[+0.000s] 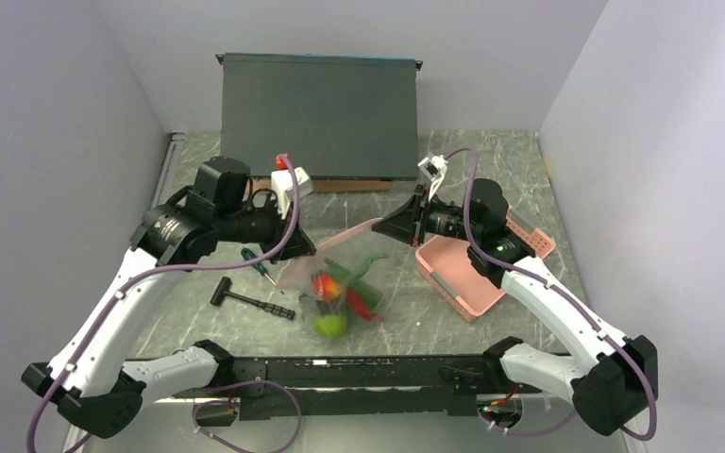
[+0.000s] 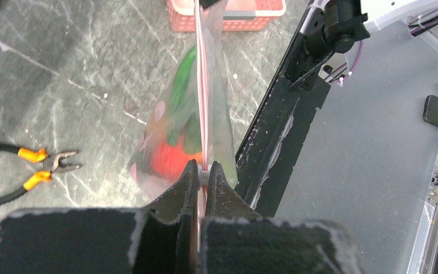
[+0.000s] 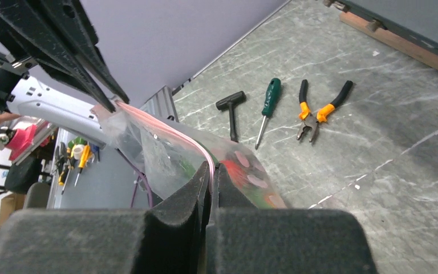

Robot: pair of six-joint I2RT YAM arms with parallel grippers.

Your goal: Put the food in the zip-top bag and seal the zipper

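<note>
The clear zip bag (image 1: 366,247) hangs stretched between my two grippers by its pink-edged top. My left gripper is shut on one part of that edge, with a small whitish piece between its tips. At the other end, my right gripper is shut with the thin pink strip (image 3: 174,135) running between its fingers. The lips of the edge lie close together in the left wrist view; whether the zipper is sealed, I cannot tell. Inside the bag are a green round item (image 1: 330,326), an orange-red one (image 1: 325,286), a red pepper (image 1: 362,307) and long green pieces (image 1: 366,274).
An empty-looking pink basket (image 1: 467,278) stands right of the bag, partly under my right arm. Left lie a black hammer (image 1: 255,302) and a green-handled screwdriver (image 3: 271,97). Orange-and-black pliers (image 2: 48,165) rest on the table. A dark panel (image 1: 321,113) stands behind.
</note>
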